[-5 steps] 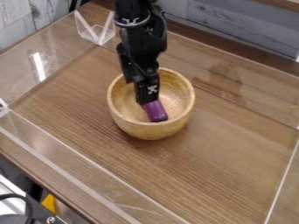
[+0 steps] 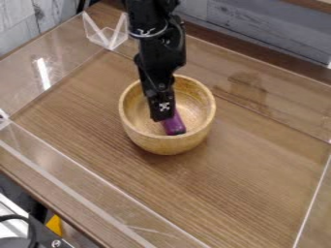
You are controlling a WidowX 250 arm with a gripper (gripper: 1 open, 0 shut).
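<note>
A round light wooden bowl sits in the middle of the table, with a small purple object lying inside it. My black gripper hangs over the left-back part of the bowl, fingers pointing down and apart, just behind and above the purple object, with nothing seen held between them.
The wooden table is clear to the left, right and front of the bowl. A clear plastic piece stands at the far left edge, and cables and a small yellow item are at the lower left corner. A pale wall runs along the back.
My gripper has shifted slightly and turned over the bowl. The bowl and the purple object look nearly unchanged.
</note>
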